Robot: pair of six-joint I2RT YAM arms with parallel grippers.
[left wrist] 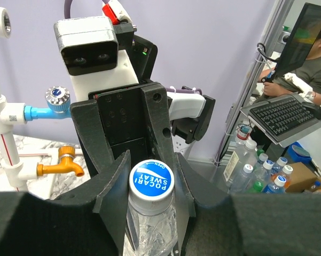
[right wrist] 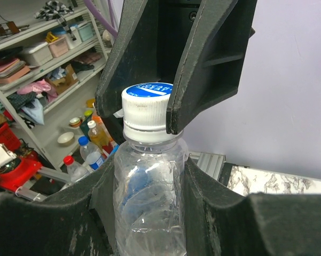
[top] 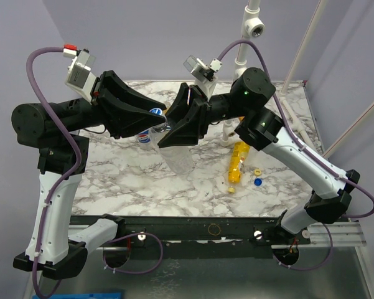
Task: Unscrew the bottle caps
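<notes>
A clear, empty bottle [top: 177,161] is held tilted above the table between the two arms. Its white cap [right wrist: 145,114], with a blue top, sits on the bottle's neck. My left gripper is shut on this cap, one finger on either side. Lower down, the fingers [right wrist: 205,213] of my right gripper are closed on the bottle's body, holding it. In the top view, the hands nearly meet and hide most of the neck. Whether the cap is loose from its thread cannot be told.
A bottle with a Pepsi label [top: 143,136] stands behind the hands. An orange bottle [top: 238,161] lies on the marble table [top: 106,180], near a yellow cap [top: 257,171] and a blue cap [top: 257,182]. White pipework [top: 241,53] rises at the back right. Table space at front left is bare.
</notes>
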